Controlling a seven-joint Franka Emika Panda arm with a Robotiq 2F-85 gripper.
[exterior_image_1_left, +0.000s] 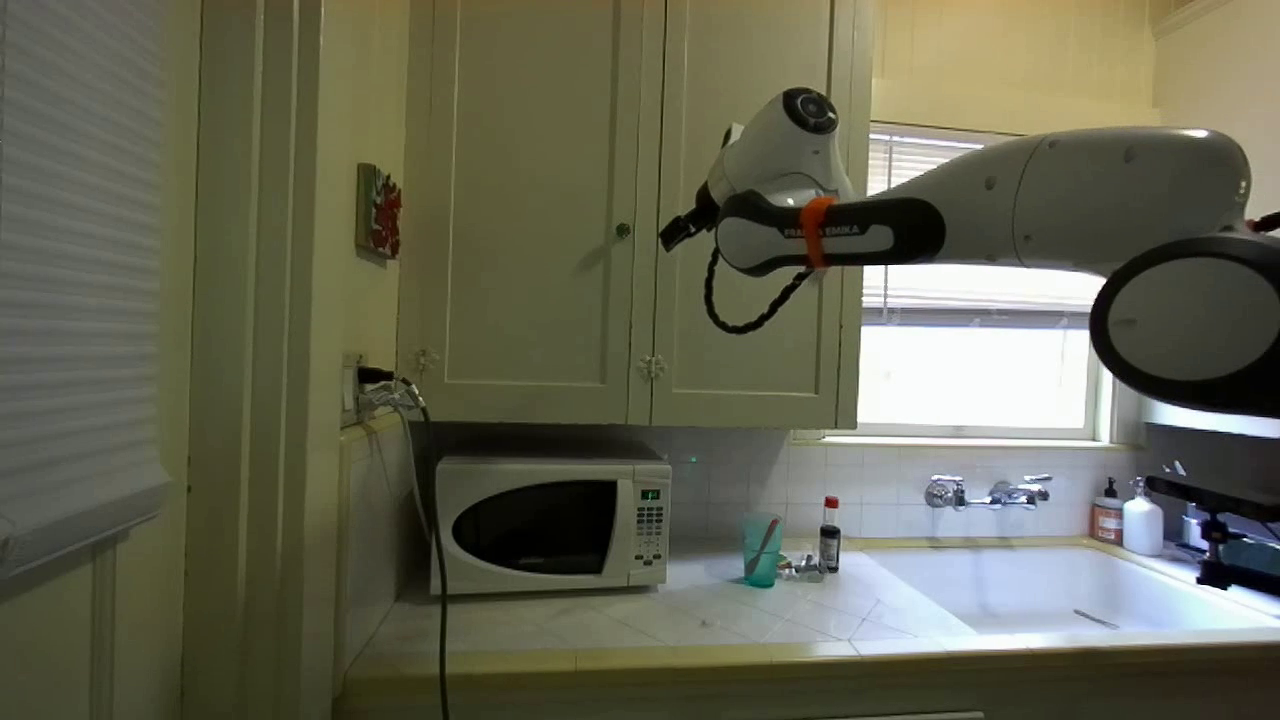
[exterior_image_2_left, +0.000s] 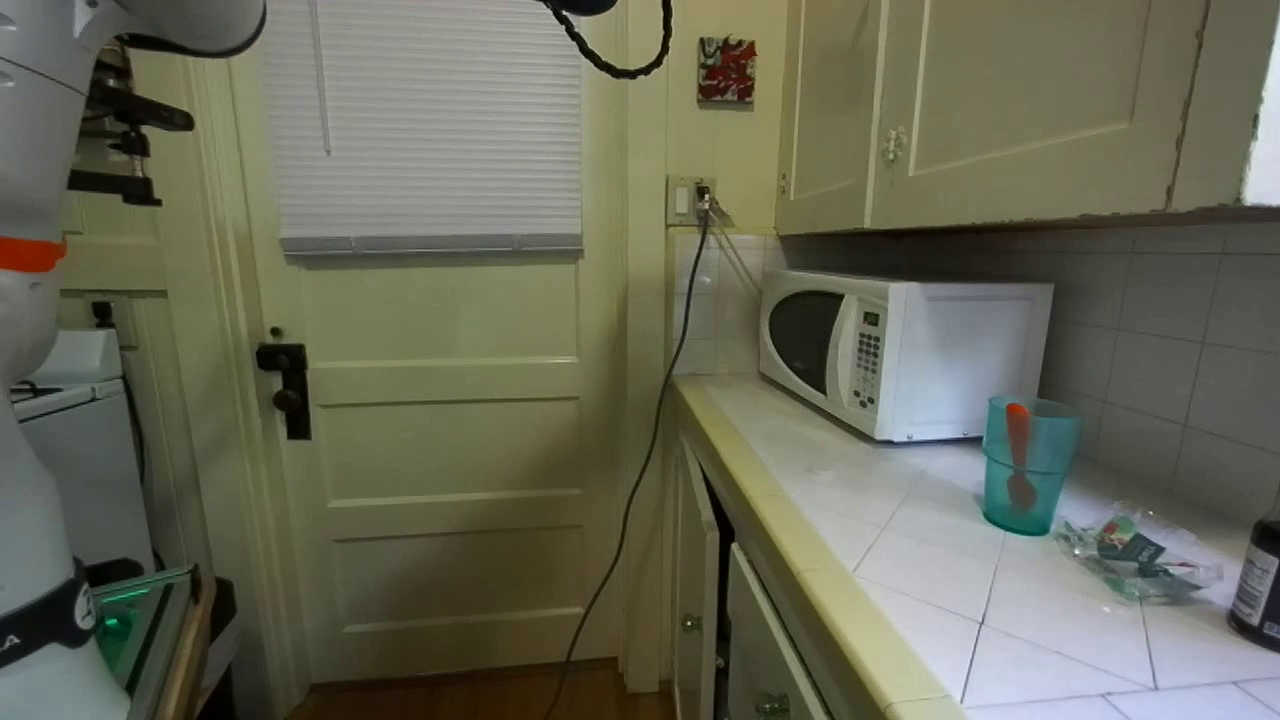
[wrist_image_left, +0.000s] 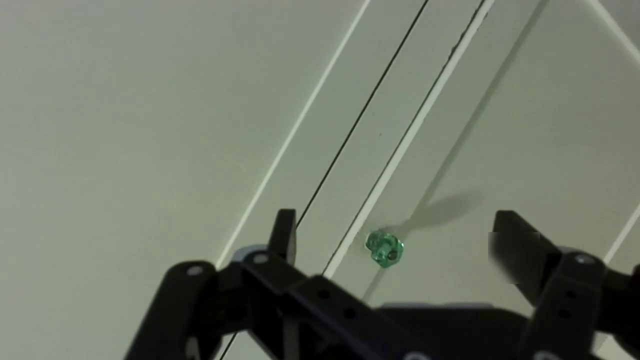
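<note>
In the wrist view my gripper is open, its two fingers far apart with nothing between them. Beyond the gap, and apart from both fingers, a green glass knob sits on a pale cabinet door. From the outside, the gripper hangs in front of the upper cabinets, to the right of the round knob on the left door. Both cabinet doors look shut. The gripper is out of frame in the second exterior view.
Below the cabinets, a white microwave stands on the tiled counter. A teal cup with a spoon in it and a red-capped bottle are to its right, then the sink. The air before the doors looks clear.
</note>
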